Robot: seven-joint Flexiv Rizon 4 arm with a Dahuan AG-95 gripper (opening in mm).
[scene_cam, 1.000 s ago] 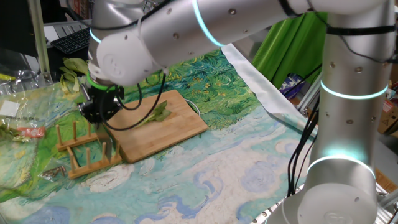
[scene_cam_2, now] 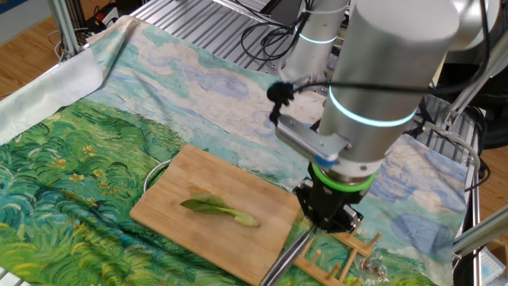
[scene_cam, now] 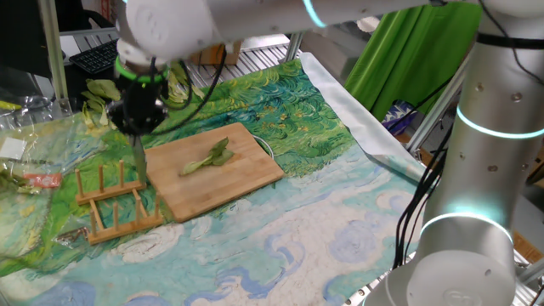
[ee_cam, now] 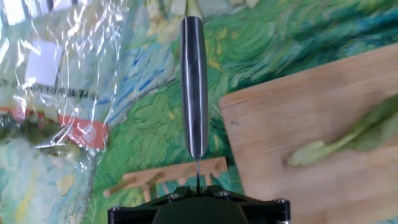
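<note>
A knife with a dark, shiny handle hangs from my gripper. In the wrist view its blade shows edge-on as a thin line running between the fingers, which are shut on it. Exterior view 2 shows the handle pointing down from the gripper, in front of the cutting board's edge. The wooden pegged rack stands on the cloth just below the gripper. Beside it lies the wooden cutting board, with a green leafy vegetable on top.
A clear plastic bag with a red label lies left of the rack. More leafy greens are at the back left. The painted cloth is bare in front of the board.
My gripper has risen from close over the rack, and the knife has come up with it. The rack has shifted slightly left. The board and vegetable have stayed in place.
</note>
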